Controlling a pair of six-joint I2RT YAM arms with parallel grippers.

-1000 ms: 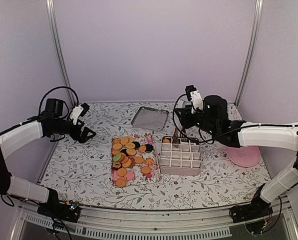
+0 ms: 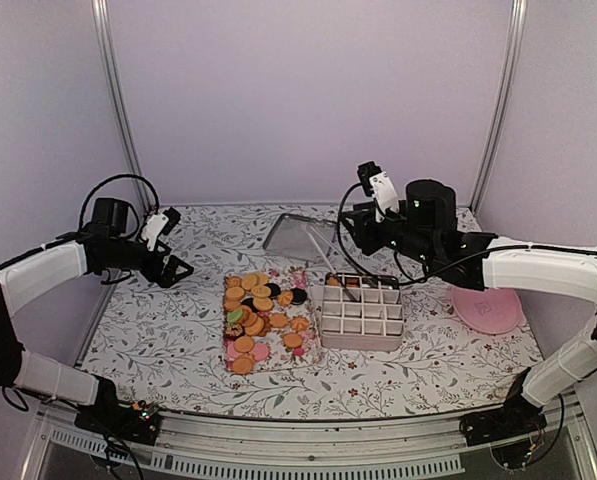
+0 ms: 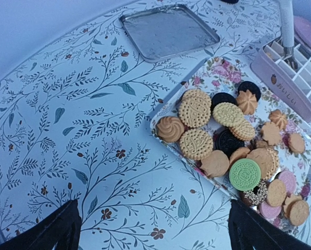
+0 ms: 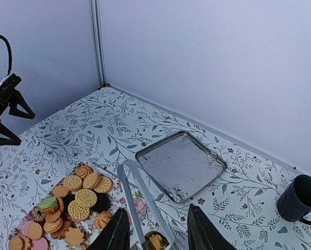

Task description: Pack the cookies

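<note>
Assorted cookies (image 3: 245,174) lie in a loose group on a flowered tray (image 2: 308,345) at the middle of the table. Right of it stands a white box (image 2: 361,342) divided into compartments, with some cookies in its back row. A pair of light tongs (image 4: 154,211) has its lower end in the box and leans left. My right gripper is above the back of the box, fingers apart; the tongs show through the gap but do not appear gripped. Over the left of the table, my left gripper (image 2: 181,278) is open and empty.
An empty metal tray (image 2: 296,238) lies behind the cookies. A pink lid or plate (image 2: 488,312) is right of the box. At the right of the right wrist view stands a dark mug (image 4: 300,198). The table's left side is free.
The tongs, upright under my right gripper in the box before, now lean left away from it. That gripper shifted slightly left and up. My left arm stays put.
</note>
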